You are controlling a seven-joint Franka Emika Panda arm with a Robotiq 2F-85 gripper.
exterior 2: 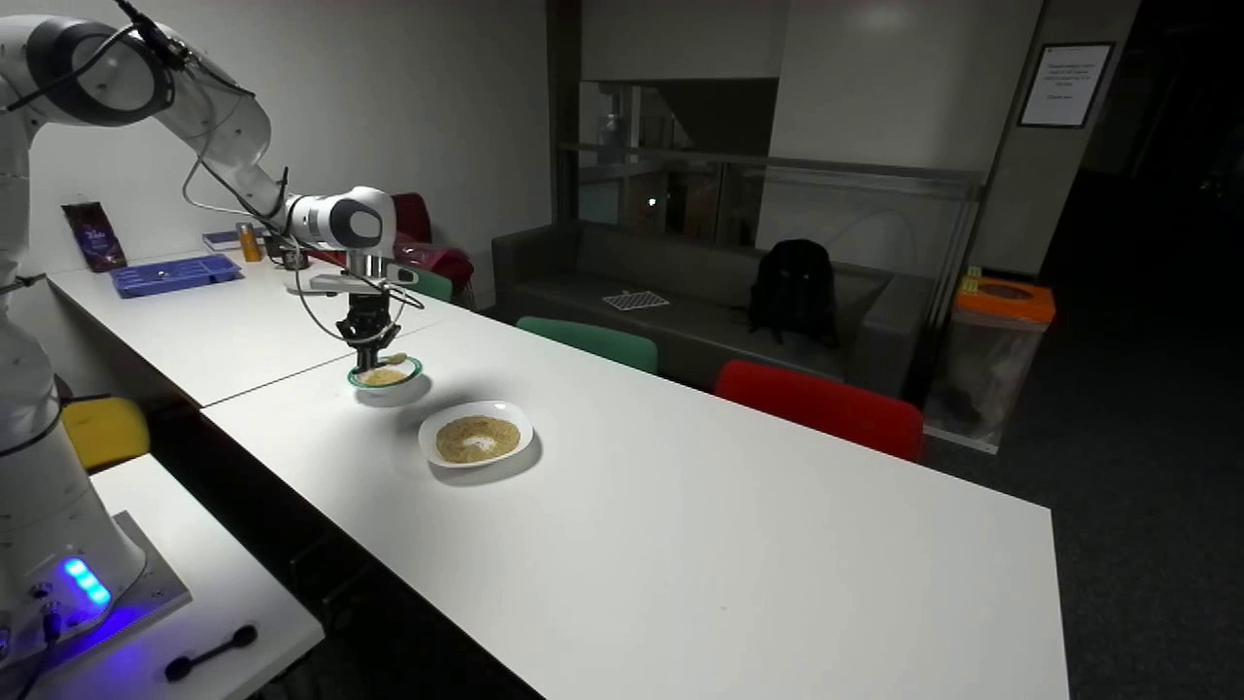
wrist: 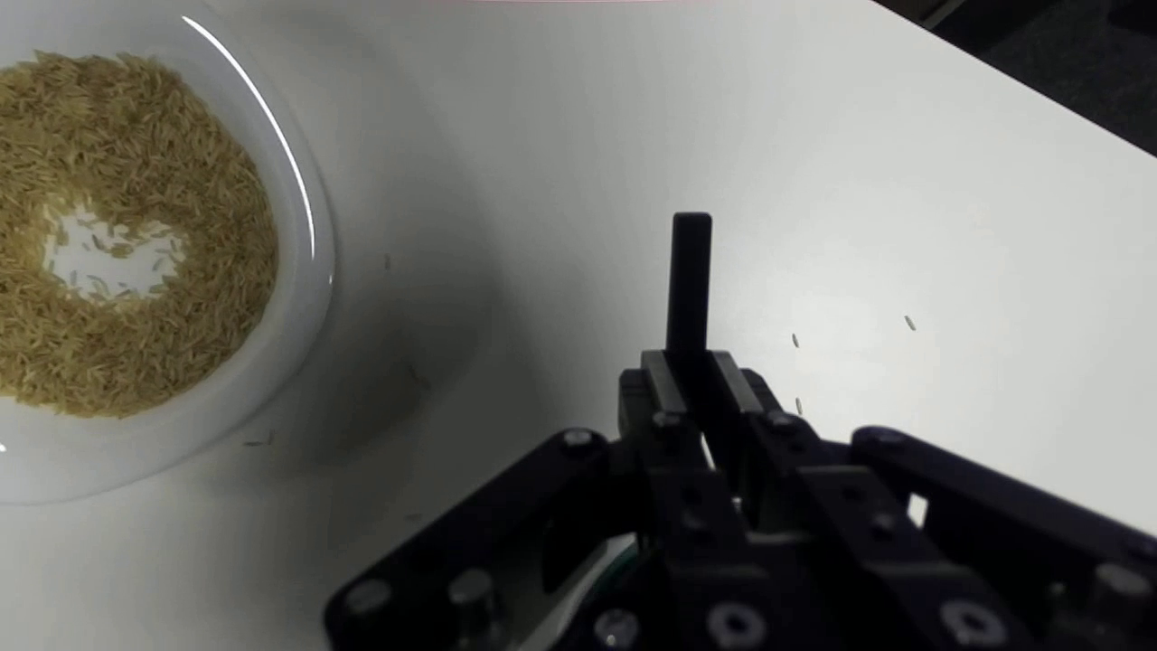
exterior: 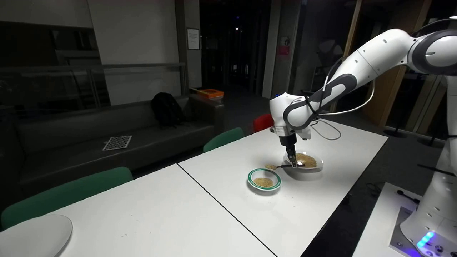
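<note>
My gripper is shut on the dark handle of a spoon point(wrist: 690, 260), whose handle end sticks out past the fingertips in the wrist view. In exterior view 1 the spoon's bowl point(exterior: 270, 167) carries a heap of rice and points left, just beyond the green-rimmed bowl point(exterior: 249, 180). That bowl has some rice point(exterior: 263, 182) in it. A white dish point(exterior 2: 527, 437) holds a wide layer of rice point(exterior 2: 472, 438) with a bare patch in the middle. In exterior view 2 the gripper point(exterior 2: 367, 362) hangs in front of the green-rimmed bowl, hiding part of it.
A few loose grains point(wrist: 909, 322) lie on the white table point(exterior 2: 758, 548). A blue tray point(exterior 2: 175, 275) sits at the far end of the table, and a white plate point(exterior: 36, 237) at the near left in exterior view 1. Much of the tabletop is clear.
</note>
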